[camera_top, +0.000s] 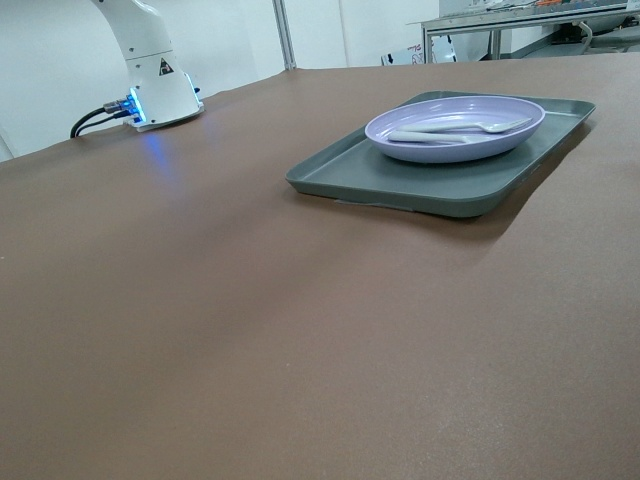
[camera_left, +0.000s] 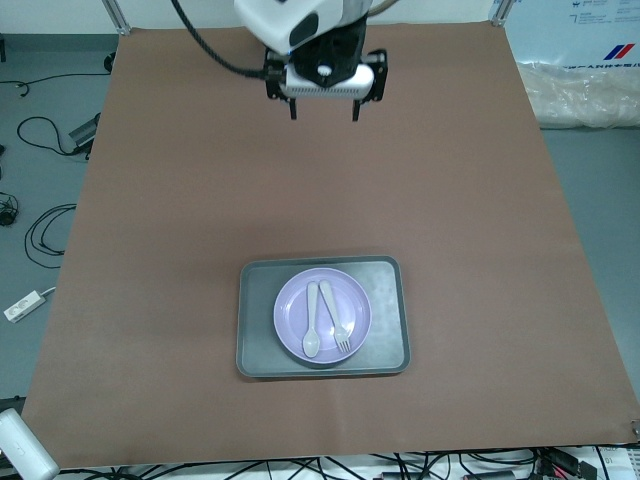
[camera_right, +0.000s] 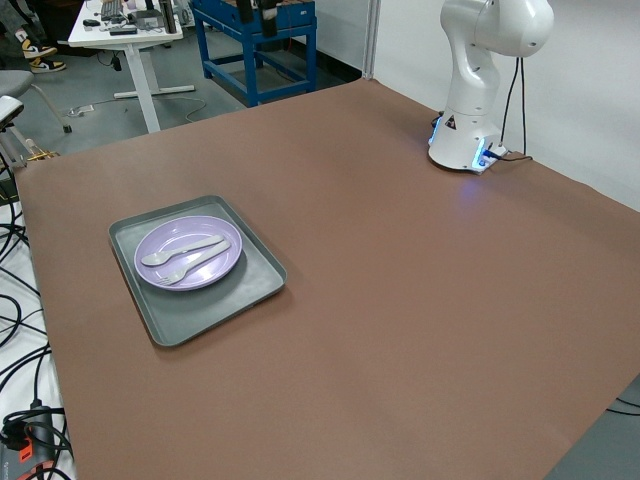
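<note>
A grey-green tray (camera_left: 255, 320) (camera_top: 330, 175) (camera_right: 160, 320) rests on the brown table, holding a pale purple plate (camera_left: 355, 310) (camera_top: 460, 108) (camera_right: 205, 275). A white plastic spoon (camera_left: 311, 340) (camera_right: 155, 258) and fork (camera_left: 335, 320) (camera_right: 175, 275) lie side by side on the plate. In the left view my gripper (camera_left: 324, 110) hangs over the far end of the table, well away from the tray, its two black fingers apart with nothing between them. It shows only partly at the top of the right view.
The brown table (camera_left: 200, 180) (camera_right: 420, 330) is otherwise clear. Cables (camera_right: 20, 350) lie beyond its edges. In the left view a white cylinder (camera_left: 25, 445) stands at the bottom left corner.
</note>
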